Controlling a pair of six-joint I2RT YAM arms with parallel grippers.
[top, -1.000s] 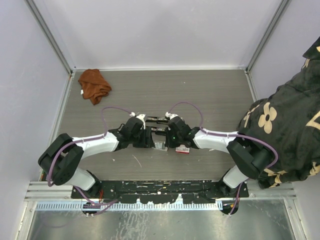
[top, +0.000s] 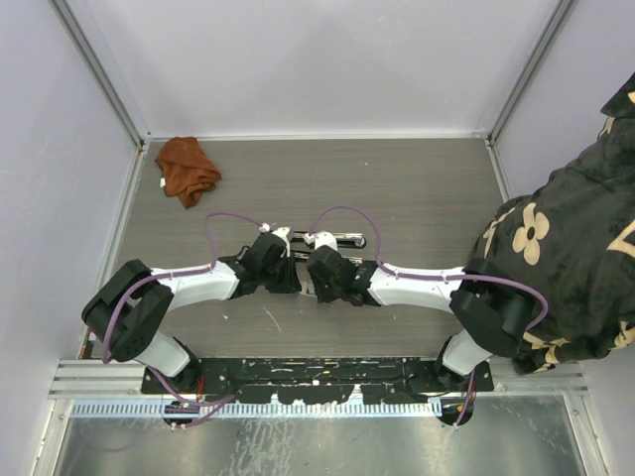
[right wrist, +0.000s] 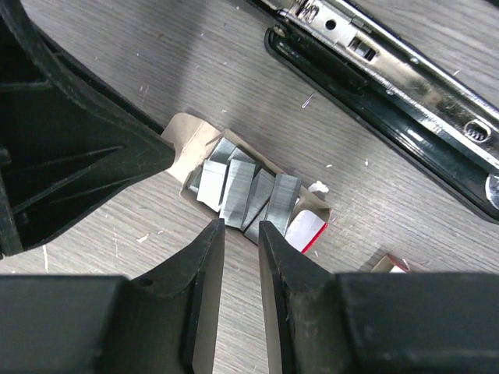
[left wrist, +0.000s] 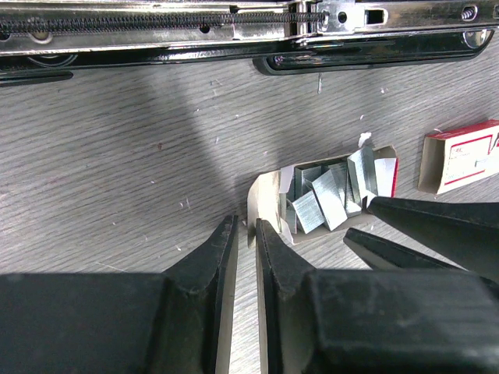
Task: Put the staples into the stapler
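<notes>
A small cardboard tray holding several silver staple strips [left wrist: 329, 199] lies on the table below the stapler. Its pale end flap is pinched by my left gripper; the right wrist view shows those dark fingers [right wrist: 148, 152] meeting at the flap [right wrist: 185, 136]. My right gripper is partly open over the tray's other side, its tips close to the strips [right wrist: 235, 193], with nothing visibly held. The opened stapler [left wrist: 156, 31], black and chrome, lies just beyond, its spring channel exposed. From above, both grippers mostly hide the tray.
A red-and-white box [left wrist: 466, 158] rests to the right of the tray. At the back left lies a brown cloth [top: 187, 171]. Loose staple bits dot the table [top: 417, 188], whose back half is largely clear. Patterned dark fabric [top: 566, 248] hangs along the right side.
My right gripper has moved left over the tray, covering it and the red-and-white box in the top view. The left arm has shifted slightly right.
</notes>
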